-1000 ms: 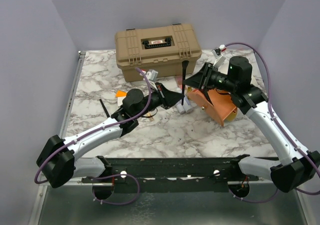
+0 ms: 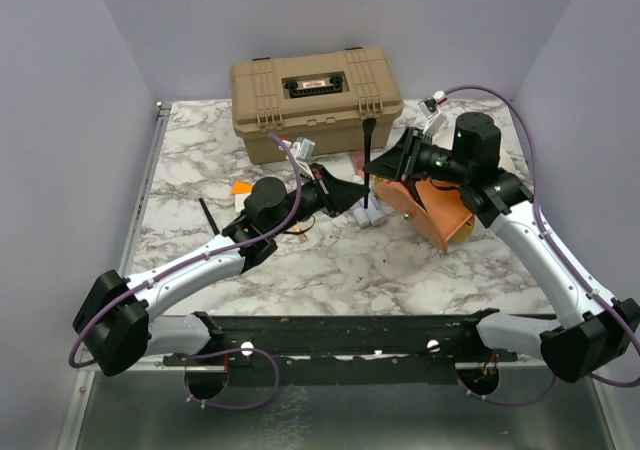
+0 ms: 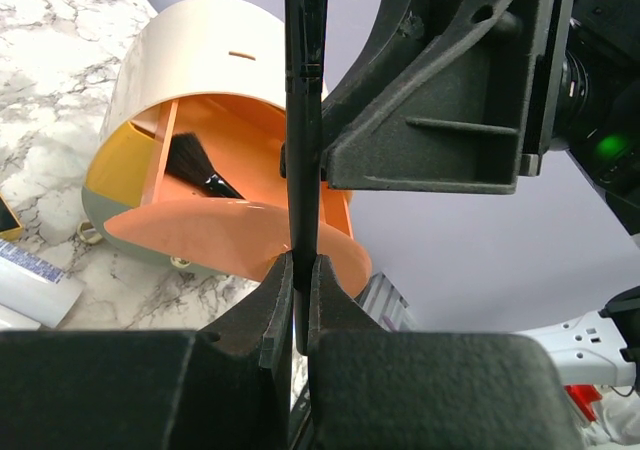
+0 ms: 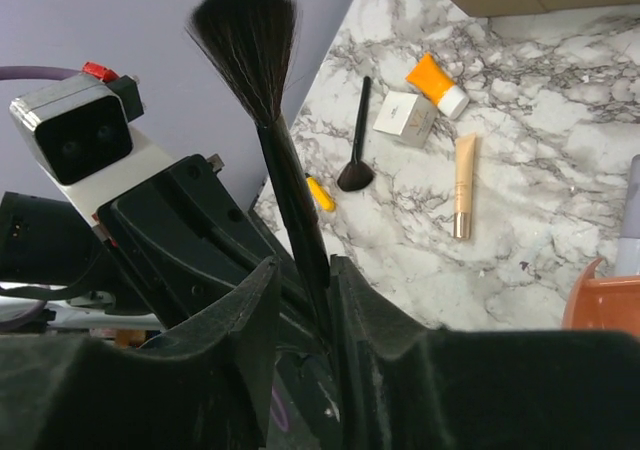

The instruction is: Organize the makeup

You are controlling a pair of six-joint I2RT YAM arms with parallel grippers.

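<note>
A long black makeup brush (image 2: 368,135) stands nearly upright in the air between my two arms, its bristles at the top. My left gripper is shut on the lower part of its handle. Higher up, my right gripper has its fingers on both sides of the handle, part open, with a gap showing beside it. The orange-lined organizer (image 2: 440,210) sits at the right with its drawer pulled out; another brush (image 3: 200,165) lies in that drawer. On the marble lie a fan brush (image 4: 358,150), a beige tube (image 4: 465,180) and an orange tube (image 4: 435,82).
A tan toolbox (image 2: 315,100) stands at the back. A small white box (image 4: 405,118) and a yellow item (image 4: 320,193) lie on the left side. Pale grey items (image 2: 370,212) lie by the organizer; the front of the table is clear.
The right gripper has shifted very slightly at the brush. The left arm stays where it was, and the brush remains upright in nearly the same place.
</note>
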